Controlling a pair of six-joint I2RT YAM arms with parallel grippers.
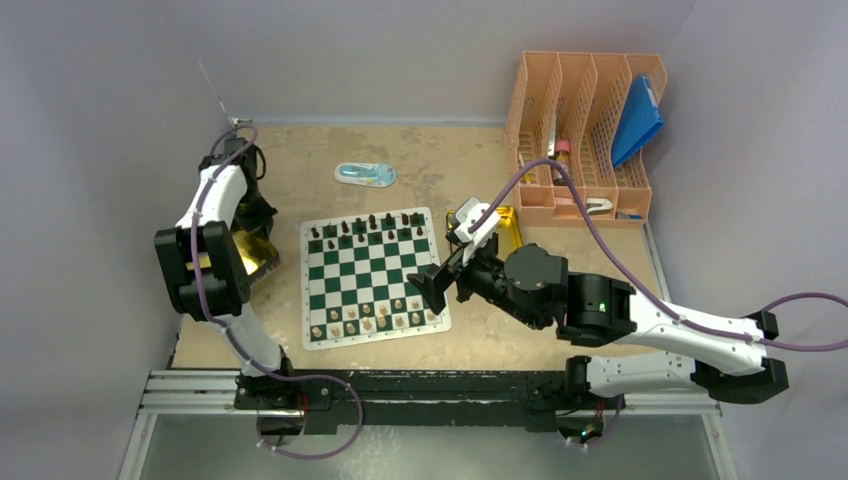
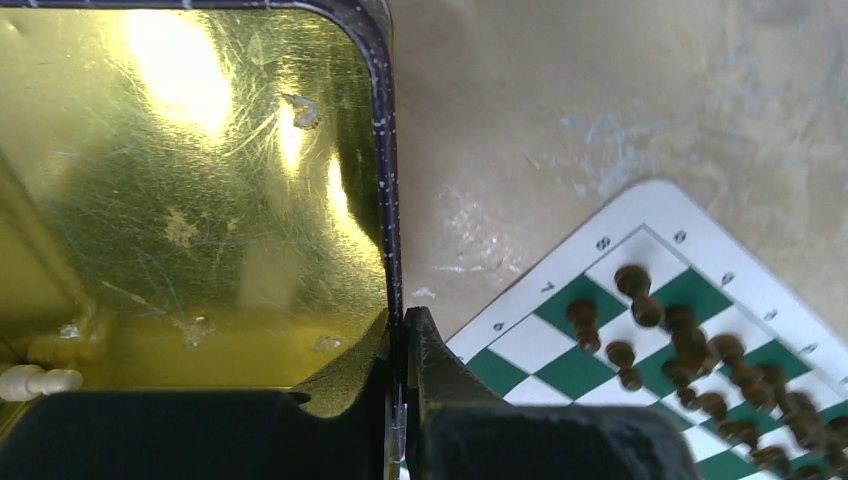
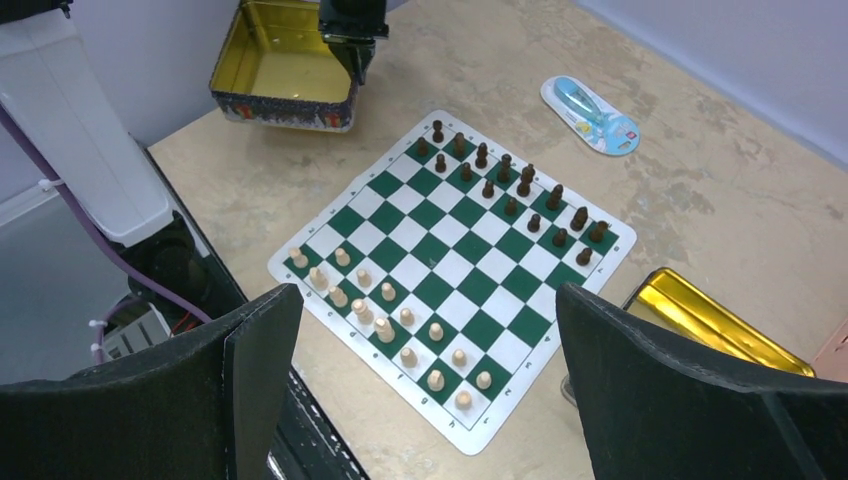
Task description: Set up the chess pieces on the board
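Note:
The chessboard (image 1: 370,270) has dark pieces (image 3: 488,189) along its far side and light pieces (image 3: 384,330) along its near side. My left gripper is shut on the rim of a gold tray (image 2: 200,170) at the far left, the dark rim running between its fingertips. A small light piece (image 2: 40,382) lies in that tray. My right gripper is open above the board's right part, with nothing between its fingers.
A second gold tray (image 3: 700,320) sits right of the board. A light-blue packaged item (image 1: 365,174) lies behind the board, and a pink divider rack (image 1: 580,130) stands at the back right. Walls bound the sides.

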